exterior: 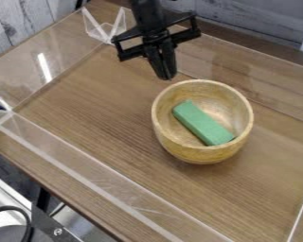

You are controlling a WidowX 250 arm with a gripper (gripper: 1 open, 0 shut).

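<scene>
A round, light wooden bowl [172, 140] rests on the wooden table, right of centre. Inside it lies a green block [203, 124], tilted diagonally. My black gripper [169, 72] hangs from the top of the view, behind and a little left of the bowl, shut, with nothing visible between its fingers.
A clear plastic piece [103, 28] sits at the upper left, near the table's edge. Black cables [15, 222] lie at the lower left corner. The wooden table [79, 113] is bare left of the bowl and in front of it.
</scene>
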